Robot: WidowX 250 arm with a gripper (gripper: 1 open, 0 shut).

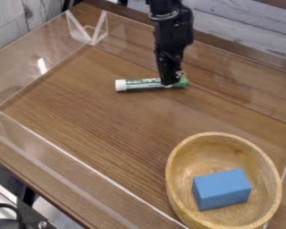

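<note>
A black gripper (pixel 171 77) reaches down from the top of the view onto a green-and-white tube (pixel 138 84), which lies flat on the wooden table (pixel 104 134). Its fingertips are at the tube's right part. They are dark and small, so whether anything is between them is hard to see.
A wooden bowl (pixel 184 205) holding a blue block (pixel 222 188) stands at the lower right. Clear plastic walls line the table's left side. The middle and left of the table are clear.
</note>
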